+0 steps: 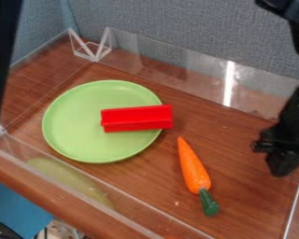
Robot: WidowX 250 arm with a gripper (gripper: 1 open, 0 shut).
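Observation:
A green plate (90,135) rests on the wooden floor of a clear-walled box, with a red block (135,118) lying across its right half. An orange carrot (193,168) with a green top lies to the right of and below the plate. My black gripper (267,147) is at the right edge, apart from the carrot and the plate, low over the wood. It looks shut, with nothing seen between its fingers.
Clear walls (230,84) border the wooden area at back, front and right. A clear plastic bracket (90,47) stands at the back left corner. Bare wood (239,196) lies right of the carrot. A dark shape covers the far left edge.

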